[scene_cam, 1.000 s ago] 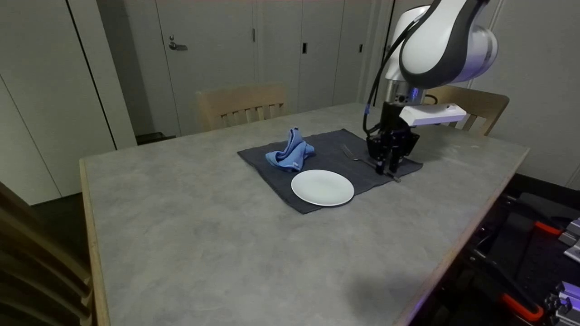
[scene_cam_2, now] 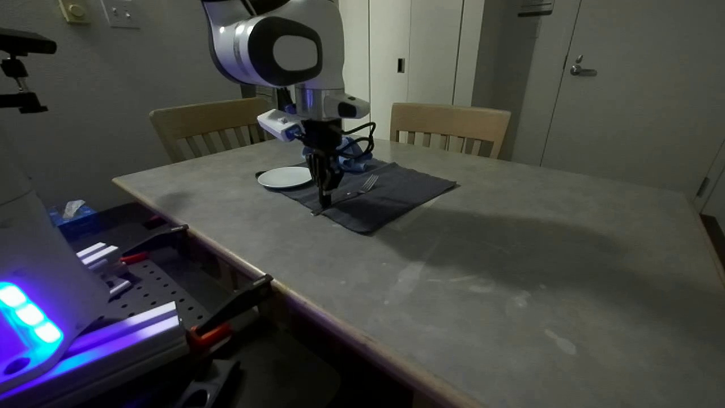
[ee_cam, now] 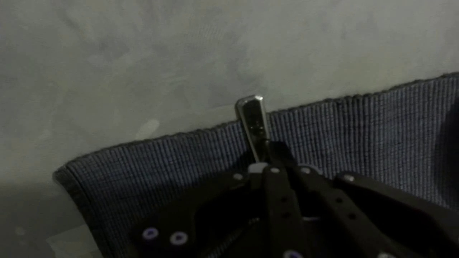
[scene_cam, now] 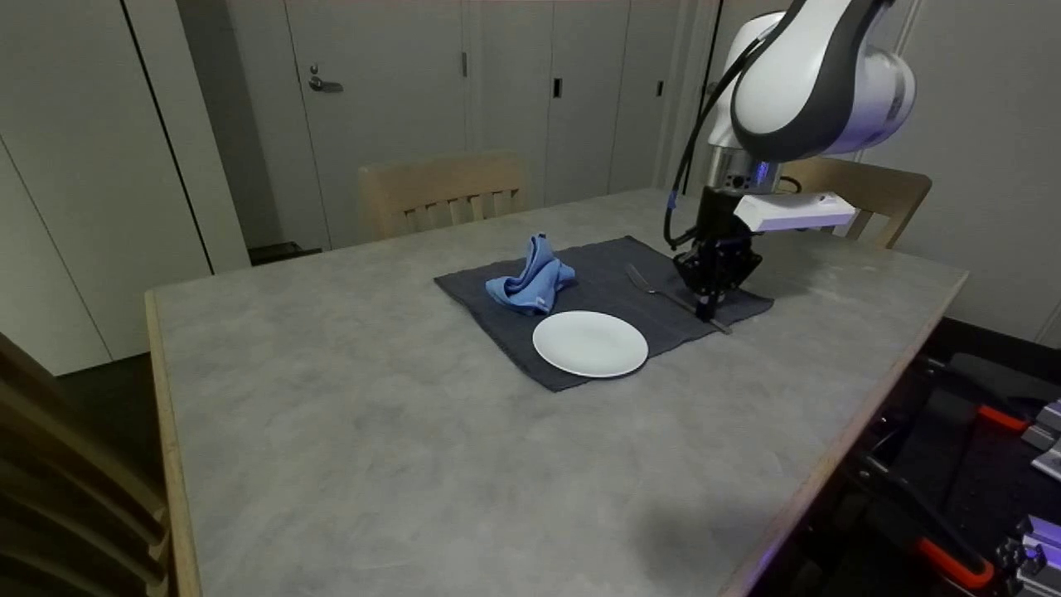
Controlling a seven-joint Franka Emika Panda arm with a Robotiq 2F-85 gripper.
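Observation:
A silver fork (scene_cam: 648,287) lies across the right part of a dark grey placemat (scene_cam: 599,260). Its tines stay on the cloth, and the handle end (ee_cam: 252,116) sticks out past the hem onto the table. My gripper (scene_cam: 707,310) points down at the handle, low over the mat's edge, with its fingers shut. In the wrist view the dark fingers (ee_cam: 277,193) cover the handle just behind its end; whether any of it sits between them is hidden. Exterior view 2 also has the fingertips (scene_cam_2: 325,201) down at the handle.
On the mat's near left edge rests a white plate (scene_cam: 589,344), with a crumpled blue napkin (scene_cam: 535,283) behind it. The table's left and front (scene_cam: 398,448) are bare. Wooden chairs (scene_cam: 443,194) stand around the table.
My gripper's fingers have come together at the fork's handle; they were apart a second ago. The fork, plate and napkin look unmoved.

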